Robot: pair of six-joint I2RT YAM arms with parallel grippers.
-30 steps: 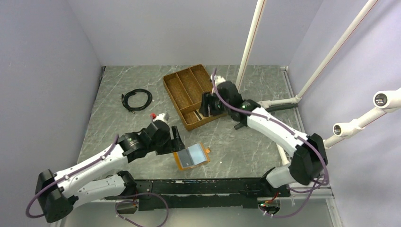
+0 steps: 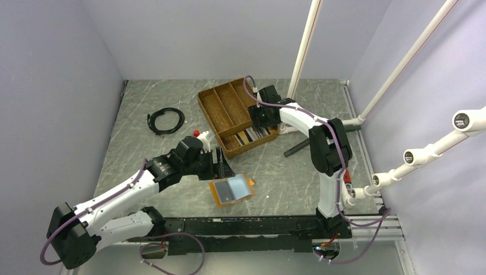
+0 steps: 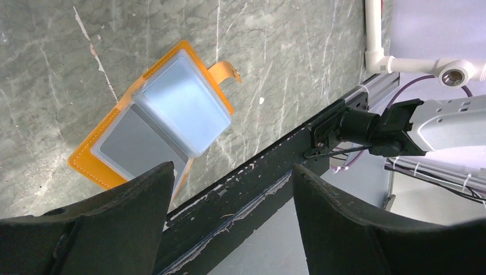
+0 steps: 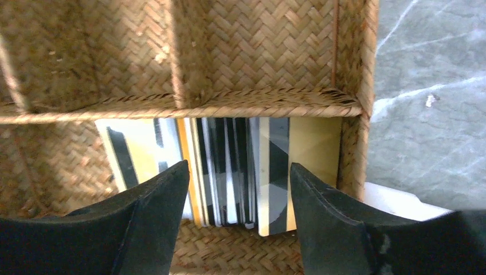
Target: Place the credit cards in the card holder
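Several cards [image 4: 273,172] stand or lean in the front compartment of a woven tray, some black, others cream or white. Over that compartment my right gripper is part open, its fingers spread to either side of the cards in the right wrist view; no card is visibly clamped. The orange card holder [image 2: 231,189] lies spread flat on the table, with clear and grey pockets and a small strap [image 3: 224,71]. Above and just behind it my left gripper [image 2: 223,167] hangs open, nothing between its fingers.
The woven tray [image 2: 213,118] has other compartments that look empty. A coiled black cable [image 2: 165,121] lies at the back left, and a dark bar [image 2: 297,148] right of the tray. Table around the holder is clear.
My right gripper has shifted back and right over the card compartment, its arm folding inward. The left gripper moved slightly right. Tray and holder stay put.
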